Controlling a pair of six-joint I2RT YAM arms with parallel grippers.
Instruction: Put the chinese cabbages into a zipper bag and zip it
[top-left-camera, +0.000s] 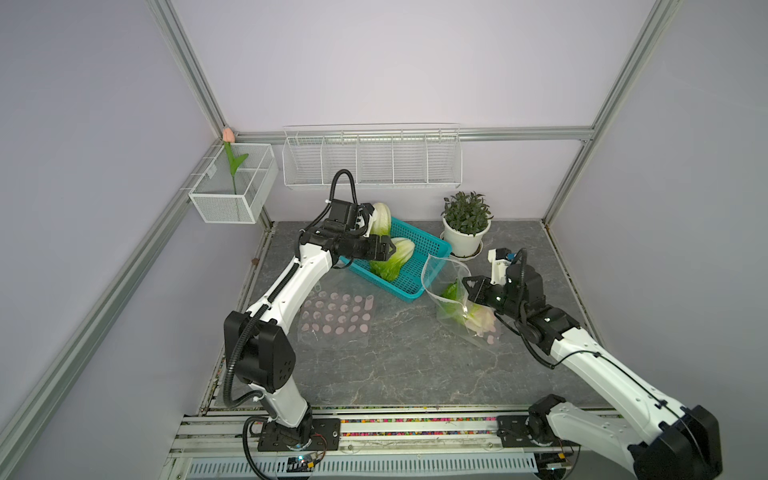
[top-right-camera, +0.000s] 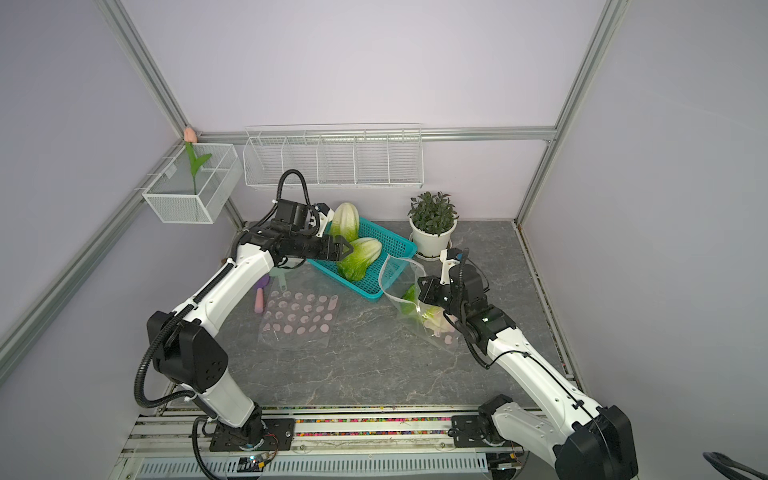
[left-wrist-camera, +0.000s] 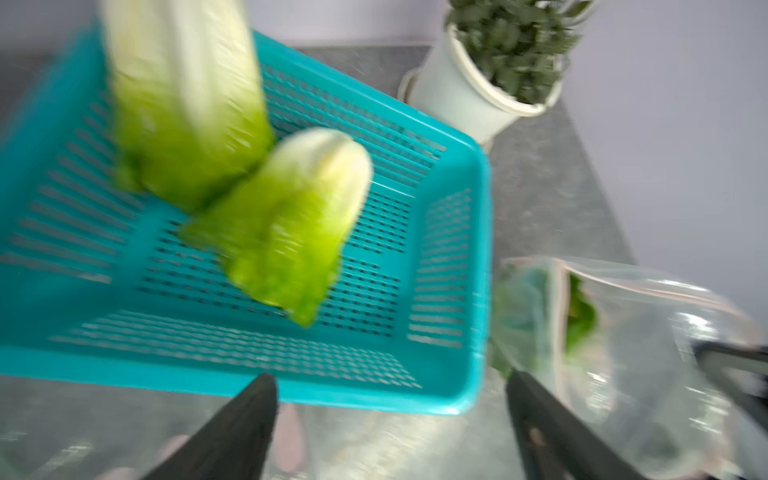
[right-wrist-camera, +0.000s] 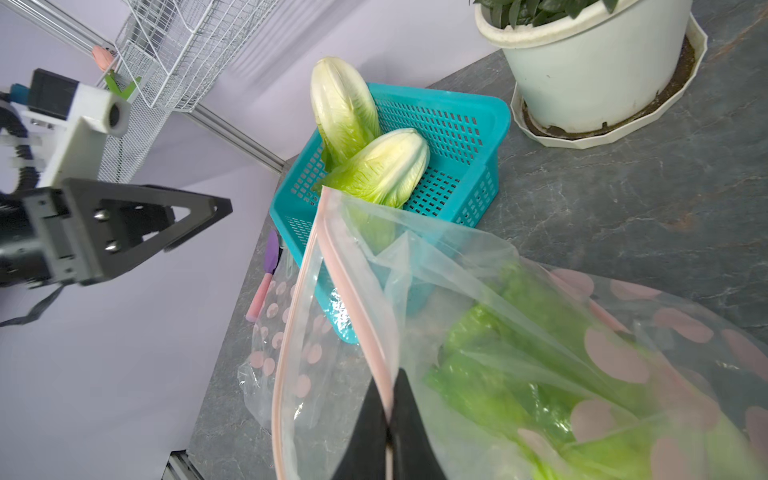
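Observation:
Two Chinese cabbages, one upper (left-wrist-camera: 188, 104) and one lower (left-wrist-camera: 280, 216), lie in a teal basket (left-wrist-camera: 444, 336). A clear zipper bag (right-wrist-camera: 480, 264) stands mouth-open right of the basket, holding another cabbage (right-wrist-camera: 528, 368). My right gripper is shut on the bag's pink-edged rim. My left gripper hangs open over the basket's front edge, its fingers blurred at the bottom of the left wrist view, with nothing seen between them.
A potted plant (top-left-camera: 465, 232) stands behind the bag. A dotted bag (top-left-camera: 336, 316) and utensils lie front-left of the basket. White wire racks (top-left-camera: 372, 160) hang at the back. The front of the counter is clear.

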